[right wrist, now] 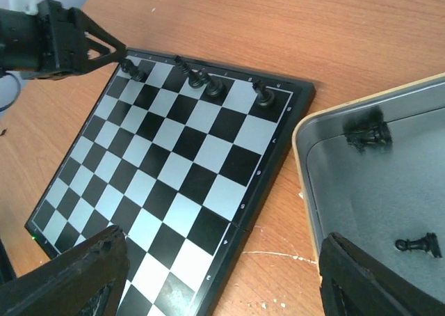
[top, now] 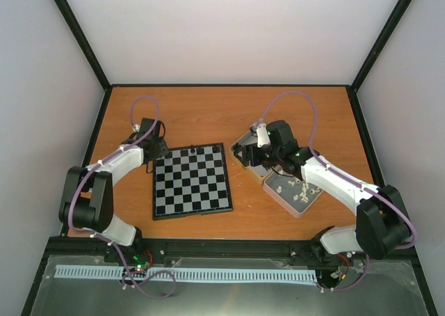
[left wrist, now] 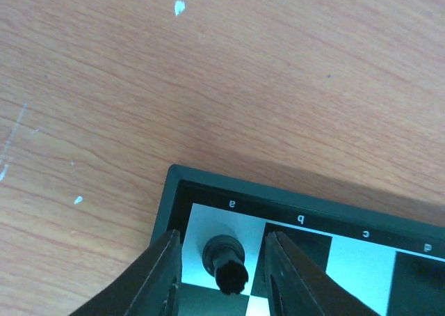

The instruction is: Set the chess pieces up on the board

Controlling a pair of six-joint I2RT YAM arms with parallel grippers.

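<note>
The chessboard [top: 191, 180] lies mid-table. A black piece [left wrist: 229, 271] stands on the corner square beside letter a, between the parted fingers of my left gripper, which is at the board's far-left corner. Several other black pieces [right wrist: 214, 86] stand along the same edge in the right wrist view. My right gripper is open over the board's right edge and a grey tray [right wrist: 375, 184], with nothing between its fingers. In that tray lie a black piece [right wrist: 417, 245] and a darker, blurred cluster [right wrist: 368, 135].
A second tray [top: 292, 196] with white pieces sits at the right, partly under the right arm. The wooden table [top: 181, 114] is clear behind the board and along its front.
</note>
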